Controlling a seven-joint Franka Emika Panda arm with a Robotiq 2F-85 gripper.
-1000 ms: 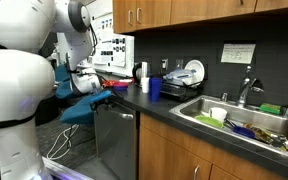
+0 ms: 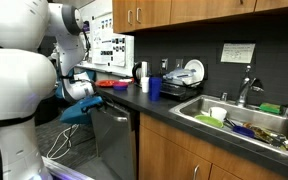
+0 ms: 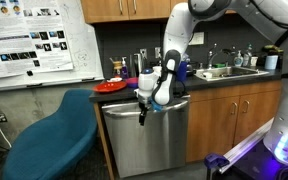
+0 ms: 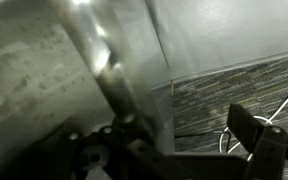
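My gripper (image 3: pixel 143 116) is at the top front of a stainless steel dishwasher (image 3: pixel 149 140), close to its bar handle (image 3: pixel 174 106). In the wrist view the gripper stands open. The shiny handle (image 4: pixel 102 62) crosses diagonally at the left and overlaps the left-hand finger; whether it touches that finger is unclear. Beyond the gap lie the smooth grey door and dark flooring. The dishwasher (image 2: pixel 116 140) shows edge-on in exterior view 1, below the counter, with the arm reaching in from the near left.
On the counter (image 2: pixel 174 108) stand a blue container (image 2: pixel 155 87) and, farther right, a sink (image 2: pixel 249 122) with items in it. A blue chair (image 3: pixel 44 138) lies left of the dishwasher. A white cable (image 4: pixel 274 117) lies on the floor.
The arm has shifted left and slightly downward in exterior view 1, away from the counter. Counter items have not moved.
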